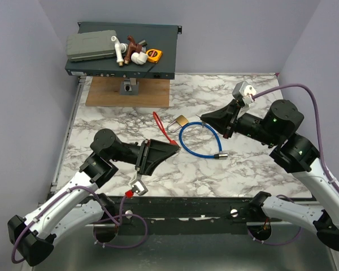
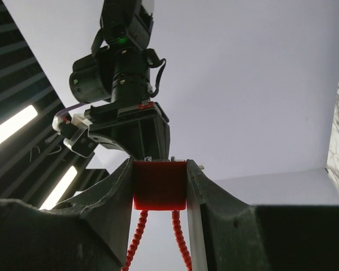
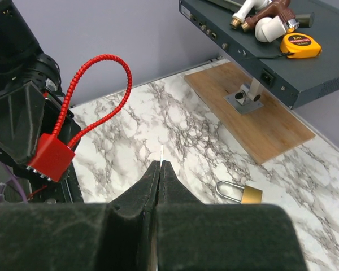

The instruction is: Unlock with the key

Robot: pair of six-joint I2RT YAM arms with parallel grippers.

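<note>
My left gripper (image 1: 170, 148) is shut on a red lock body, whose looped red cable (image 3: 111, 57) rises from it in the right wrist view. My right gripper (image 1: 204, 118) is shut, a little to the upper right of the red lock, pointing toward it; a thin pale piece (image 3: 161, 151) shows at its fingertips, apparently a key, too small to be sure. A brass padlock (image 1: 181, 121) with an open-looking loop lies on the marble between and beyond the grippers.
A blue cable (image 1: 198, 153) lies coiled right of centre. A raised dark shelf (image 1: 96, 68) with fittings, a case and a tape measure (image 1: 154, 55) stands at the back over a wooden board (image 1: 101, 93). Marble is free at left and front.
</note>
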